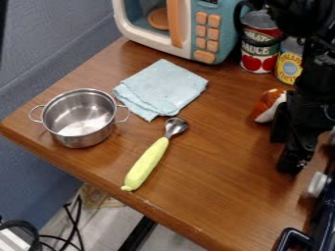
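My black gripper (291, 147) hangs low at the right side of the wooden table, beside an orange-and-white object (268, 105) that it partly hides. Whether the fingers are open or shut is unclear against the dark arm. A spoon with a pale yellow handle (147, 162) lies at the middle front. A steel pot (81, 129) stands at the left, and a folded light-blue cloth (161, 86) lies behind the spoon.
A toy microwave (169, 22) stands at the back, with cans (258, 55) to its right. Bare tabletop (216, 186) spans the front right. A dark appliance sits at the right front edge.
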